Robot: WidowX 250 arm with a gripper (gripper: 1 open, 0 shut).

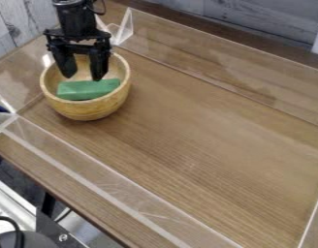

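My black gripper [81, 66] hangs over the wooden bowl [104, 104] at the upper left, its two fingers apart and reaching down inside the rim. A green block [86, 90] lies in the bowl below the fingers. Nothing shows held between them.
The bare wooden table [207, 145] is clear across the middle and right. Its left edge runs diagonally past the bowl, with dark items and cables at the lower left.
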